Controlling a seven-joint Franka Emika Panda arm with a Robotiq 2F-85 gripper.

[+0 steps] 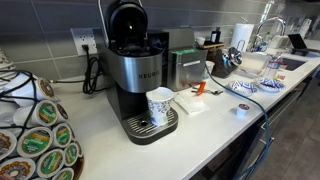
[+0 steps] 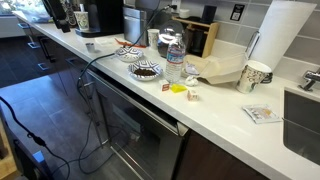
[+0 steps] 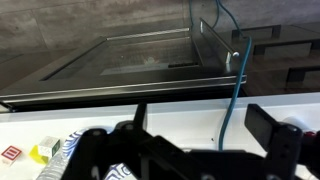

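Note:
My gripper stands open over the counter's front edge in the wrist view, its two dark fingers wide apart and only white counter and a blue cable between them. A black coffee maker (image 1: 137, 78) has its lid raised in exterior view 1. On its drip tray stands a patterned paper cup (image 1: 160, 105). A single coffee pod (image 1: 242, 111) sits alone on the counter to the right. At the left, a wire holder is full of coffee pods (image 1: 36, 141). Exterior view 1 does not show the gripper.
Patterned bowls (image 2: 145, 70), a water bottle (image 2: 175, 60) and small packets (image 2: 177, 88) occupy the counter. A blue cable (image 3: 235, 90) hangs over the edge, in the gap between the fingers, near the right one. Toward the far end lies a sink (image 2: 302, 125). Counter space in front of the coffee maker is clear.

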